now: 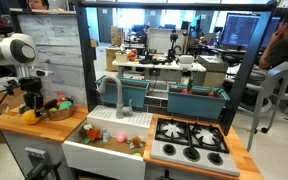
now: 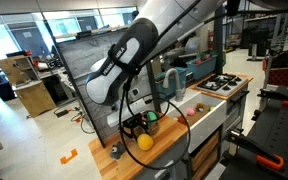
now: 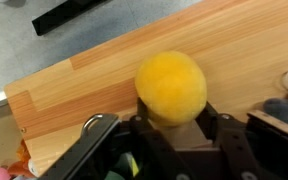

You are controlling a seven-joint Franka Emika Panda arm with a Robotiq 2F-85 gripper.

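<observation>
A round yellow object (image 3: pixel 171 85) lies by the wooden counter's left end, straight ahead of my gripper in the wrist view. My fingers stand apart, one by each side of its near edge; whether they touch it cannot be made out. From the first exterior view, the gripper (image 1: pixel 32 101) is low over the counter, just above the yellow object (image 1: pixel 30 117). The second exterior view has the yellow object (image 2: pixel 145 143) close to the counter's front edge, with the dark gripper (image 2: pixel 134 126) directly behind it.
A brown bowl (image 1: pixel 59 111) with colourful items stands close to the arm's right. Beyond it are a white sink (image 1: pixel 104 158) with several toy pieces in it, a grey faucet (image 1: pixel 119 95) and a stove (image 1: pixel 191 145). A grey wall panel (image 1: pixel 59 55) rises behind the gripper.
</observation>
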